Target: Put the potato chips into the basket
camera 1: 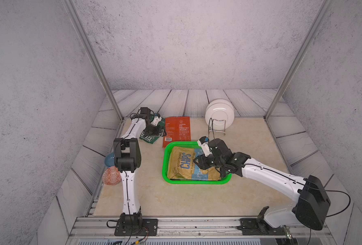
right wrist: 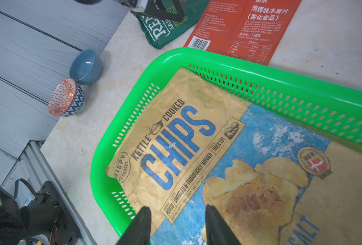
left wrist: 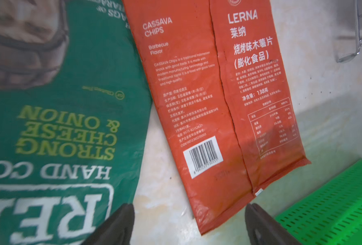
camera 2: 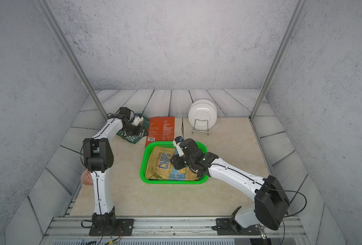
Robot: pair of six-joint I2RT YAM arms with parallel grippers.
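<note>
A tan and blue potato chips bag (right wrist: 181,138) lies face up inside the green basket (right wrist: 107,163), filling most of its floor. Outside, beyond the basket's back rim, lie a red cassava chips bag (left wrist: 213,106) and a green chips bag (left wrist: 66,122), side by side on the table. My left gripper hovers over these two bags, its fingers apart and nothing between them; in the top left view its arm hides part of the green bag. Above the tan bag is my right gripper, fingers apart and empty.
White plates (camera 1: 219,114) stand in a wire rack (camera 1: 217,125) at the back. A blue bowl (right wrist: 86,66) and a patterned bowl (right wrist: 66,98) sit at the left edge. Table in front of the basket is clear.
</note>
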